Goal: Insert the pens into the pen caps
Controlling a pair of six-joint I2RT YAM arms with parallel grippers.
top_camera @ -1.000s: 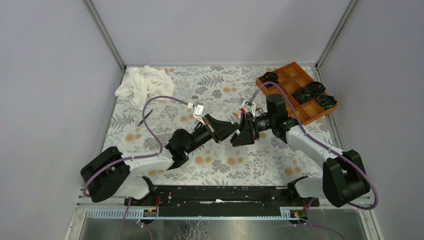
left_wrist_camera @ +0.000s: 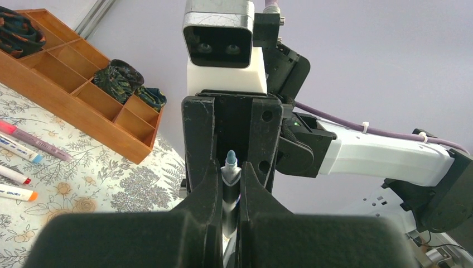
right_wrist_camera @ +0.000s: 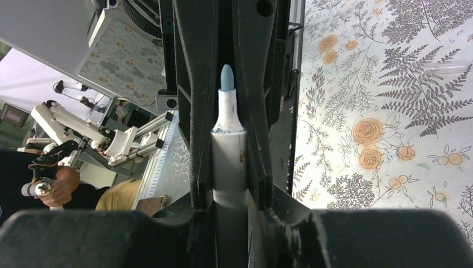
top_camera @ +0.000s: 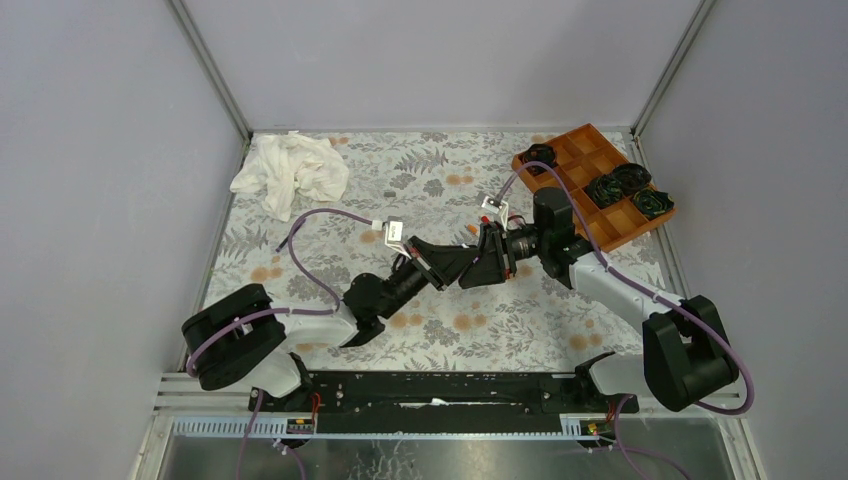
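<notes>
My grippers meet at the middle of the table. My left gripper [top_camera: 450, 268] is shut on a white marker pen with a blue-grey tip [left_wrist_camera: 231, 184]; the tip points up between its fingers. My right gripper [top_camera: 485, 262] faces it, its dark fingers either side of the same pen [right_wrist_camera: 229, 156] in the right wrist view; whether they touch it is unclear. More pens lie on the table in the left wrist view: a pink one [left_wrist_camera: 34, 140], a white one with blue end [left_wrist_camera: 19, 149], one with orange end [left_wrist_camera: 17, 192].
A wooden compartment tray [top_camera: 590, 160] with dark crumpled items stands at back right. A white cloth [top_camera: 290, 170] lies at back left, a dark pen [top_camera: 292, 233] below it. The front middle of the table is clear.
The left arm and its cable have shifted slightly, the elbow moving right and the wrist a little down. The right arm is almost unchanged.
</notes>
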